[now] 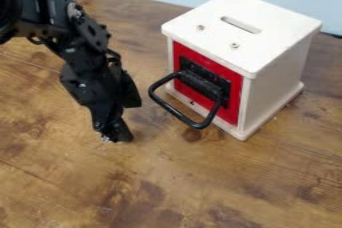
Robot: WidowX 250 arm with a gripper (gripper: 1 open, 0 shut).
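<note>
A white wooden box (267,72) with a red front panel (230,97) stands on the right of the wooden table, a slot and small knobs on its top. A black handle (187,116) sticks out from the dark fitting on the panel. My black gripper (112,130) is low over the table to the left of the box, pointing down, apart from the handle. Its fingers are dark and bunched; whether they are open or shut is unclear.
The bare wooden table (160,187) is clear in front and behind. Its far edge runs along the back, with a pale blue-white surface beyond.
</note>
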